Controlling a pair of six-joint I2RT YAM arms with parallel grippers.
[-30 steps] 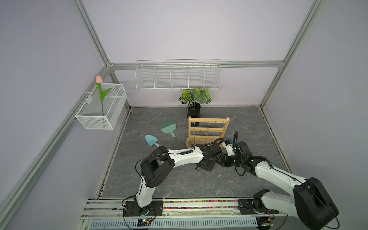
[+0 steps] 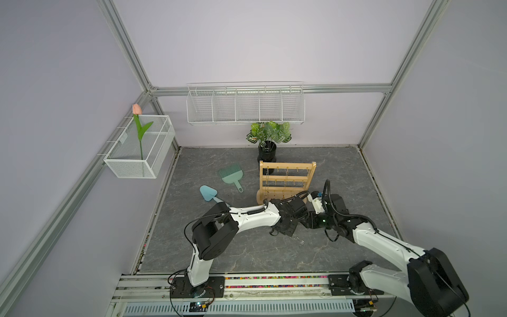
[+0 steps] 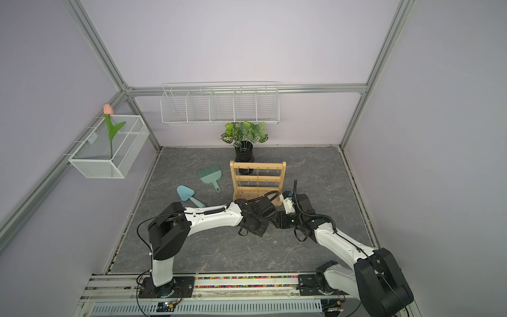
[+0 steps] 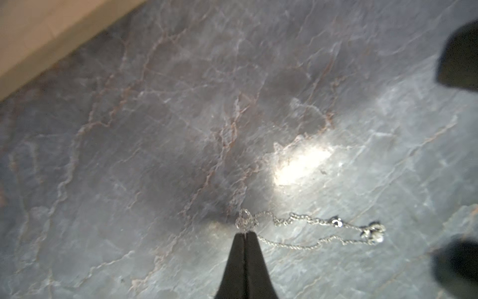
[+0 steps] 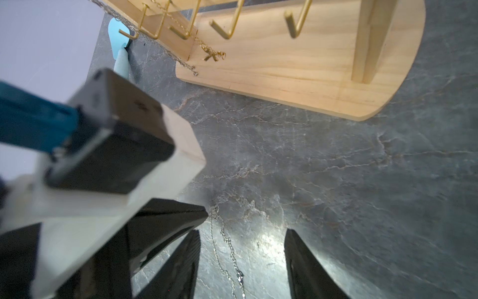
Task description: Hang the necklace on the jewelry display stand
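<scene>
A thin silver necklace (image 4: 308,219) lies on the grey marbled table, a narrow loop with a bunched end by the fingertips of my left gripper. That gripper is shut, its fingers pressed together, with the chain outside them. The right wrist view also shows the necklace (image 5: 230,249) on the table, just past the left fingertip. My right gripper stands open beside it, its fingers apart over bare table. The wooden jewelry display stand (image 2: 287,179) is behind both arms. Its gold hooks (image 5: 226,30) show in the right wrist view, with chains hanging from some at the left.
A blue trowel (image 2: 208,192) and a green dustpan (image 2: 231,174) lie left of the stand. Behind it is a potted plant (image 2: 267,150). The two grippers are very close together. Open table extends in front of them.
My left arm has shifted very slightly at its elbow, while its gripper stays at almost the same place. The right arm shifts slightly too. My left gripper closed at one end of the silver necklace but caught none of the chain. The necklace remains on the table.
</scene>
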